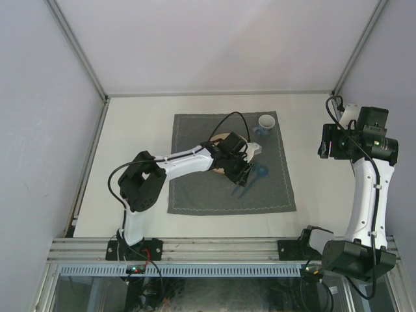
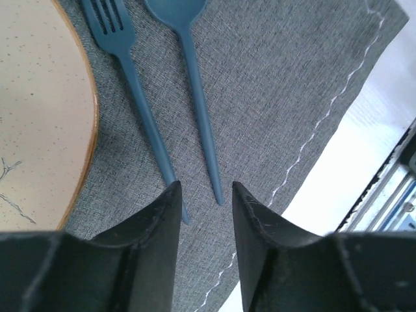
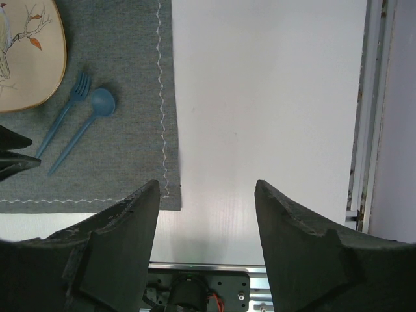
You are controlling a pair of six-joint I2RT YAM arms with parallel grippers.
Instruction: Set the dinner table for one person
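Observation:
A blue fork [image 2: 144, 110] and a blue spoon [image 2: 200, 104] lie side by side on the grey mat [image 1: 195, 198], right of the round plate [image 2: 45, 130]. My left gripper is part open above the handle ends, with no item gripped; the fork's handle end lies below its left finger, and the spoon's handle tip shows in the gap. In the top view this arm hides much of the plate. A white cup [image 1: 266, 121] stands at the mat's back right corner. My right gripper is open and empty, off to the right of the mat.
A small bluish item [image 1: 260, 131] touches or lies close to the cup; its shape is unclear. White table [image 1: 123, 143] shows bare left of the mat. Bare table also lies between the mat and the right arm. Metal rails [image 1: 214, 93] edge the workspace.

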